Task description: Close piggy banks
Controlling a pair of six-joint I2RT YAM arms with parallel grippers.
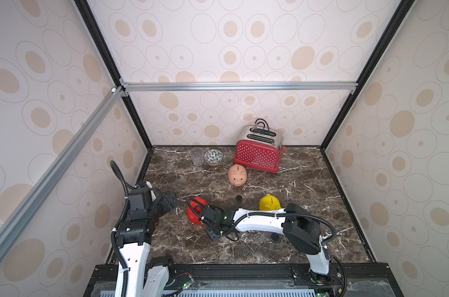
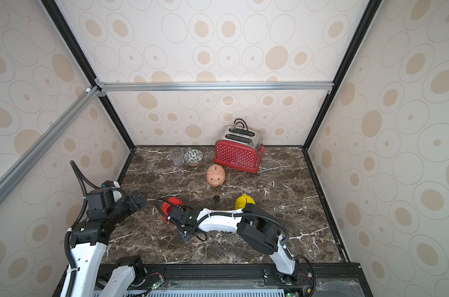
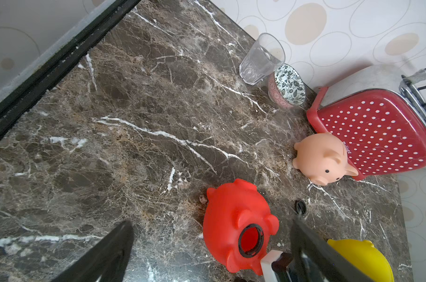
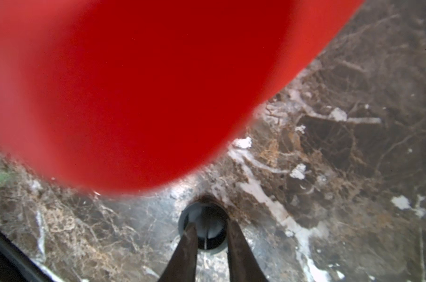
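The red piggy bank point(image 3: 238, 221) lies on its side, its round belly hole point(image 3: 251, 239) uncovered in the left wrist view. In the right wrist view its blurred red body point(image 4: 166, 94) fills the upper left. Below that body, on the table, is a round black plug point(image 4: 204, 213). My right gripper is at the plug, its narrow fingers a little apart and overlapping the plug's near side; contact is not clear. My left gripper point(image 1: 172, 199) hangs open and empty at the left. A yellow piggy bank point(image 1: 269, 202) and an orange one point(image 1: 237, 175) stand on the table.
Black plugs lie near the orange bank point(image 1: 239, 198) and under the right arm point(image 1: 275, 237). Toward the back wall are a red toaster point(image 1: 258, 153), a glass point(image 1: 196, 157) and a patterned bowl point(image 1: 213, 157). The table's right side is clear.
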